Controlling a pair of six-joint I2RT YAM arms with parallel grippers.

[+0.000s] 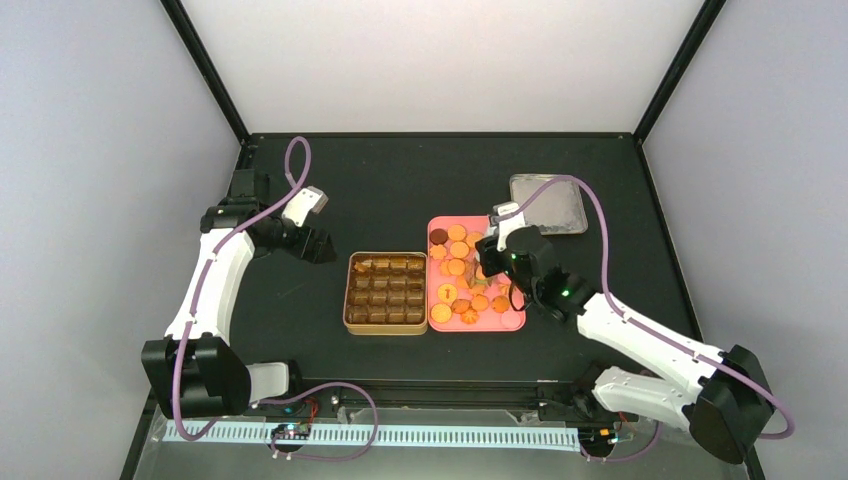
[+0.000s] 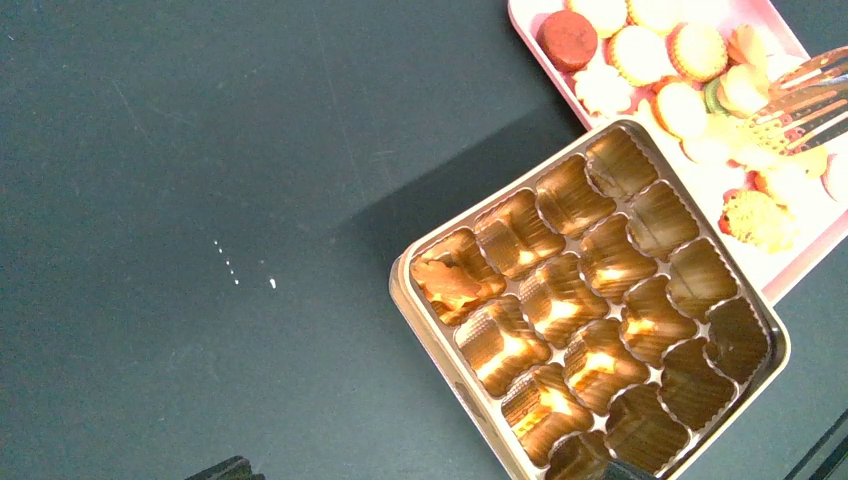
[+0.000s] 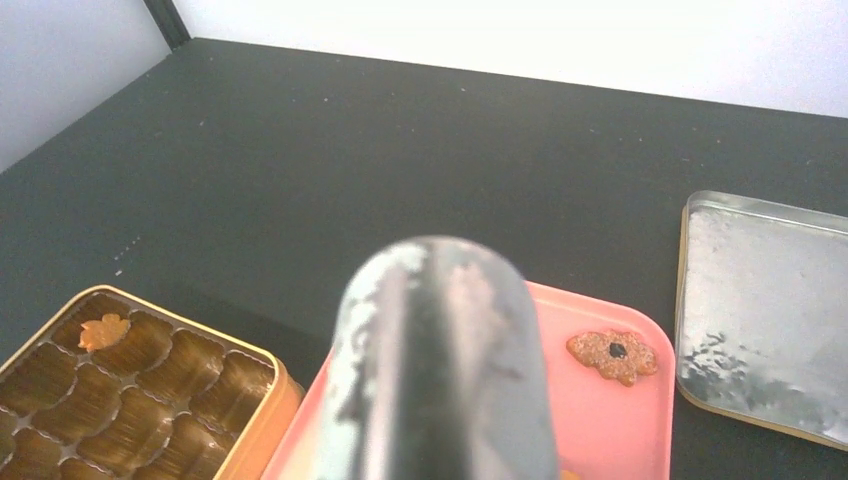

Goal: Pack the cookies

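Note:
A golden box [image 1: 350,325] with a brown tray of square compartments stands mid-table; one leaf-shaped cookie [image 2: 448,285] lies in its far-left corner compartment, and the other compartments look empty. Beside it on the right, the pink tray [image 1: 517,328] bears many cookies. My right gripper [image 1: 487,258] is over this tray, shut on metal tongs; their forked tines [image 2: 815,100] hang over the cookies in the left wrist view. Whether the tines pinch a cookie, I cannot tell. The blurred metal tongs [image 3: 440,370] fill the right wrist view's middle. Left of the box, my left gripper [image 1: 325,250] is open and empty.
A silver metal lid [image 1: 555,205] lies behind and to the right of the pink tray. On that tray's far right corner rests a brown cookie [image 3: 613,357] with a dark spot. Bare black table [image 1: 400,180] stretches behind the box.

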